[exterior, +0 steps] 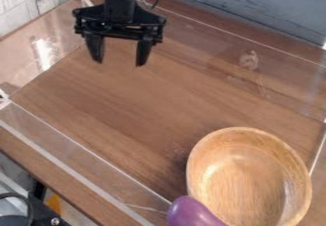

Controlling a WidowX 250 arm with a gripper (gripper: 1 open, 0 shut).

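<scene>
My black gripper [120, 52] hangs over the back left of the wooden table [152, 106], fingers apart and pointing down, nothing between them. A round wooden bowl [249, 176] sits at the front right. A purple object [193, 214], cut off by the bottom edge, lies just left of the bowl's front; I cannot tell what it is.
The middle of the table is clear. A small clear shape [249, 58], too faint to identify, is at the back right. A pale blue panelled wall [242, 10] stands behind, and the table's edge runs down the left.
</scene>
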